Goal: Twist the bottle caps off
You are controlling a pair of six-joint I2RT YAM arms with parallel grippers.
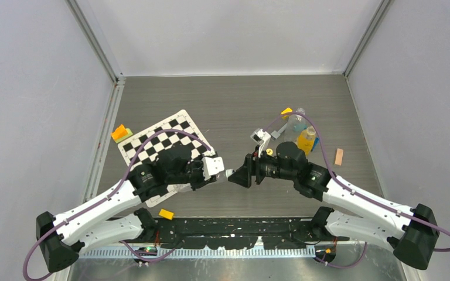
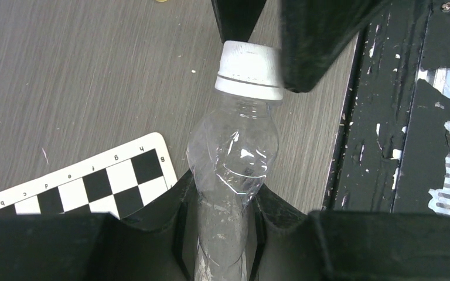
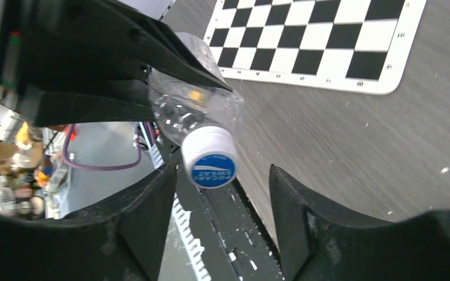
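A clear plastic bottle (image 2: 234,152) lies sideways, with my left gripper shut round its body; its white cap (image 2: 251,65) points toward my right hand. In the right wrist view the cap (image 3: 211,157), its top blue with white lettering, sits on the bottle's neck. My right gripper (image 1: 238,177) is open, one finger on each side of the cap, with a gap showing at both sides. Behind the right arm, a second clear bottle (image 1: 293,126) and a bottle with yellow contents (image 1: 306,140) stand on the table.
A checkerboard (image 1: 173,137) lies under and behind the left arm. Small yellow blocks (image 1: 166,214) and a wooden block (image 1: 338,157) are scattered about. The back middle of the table is clear.
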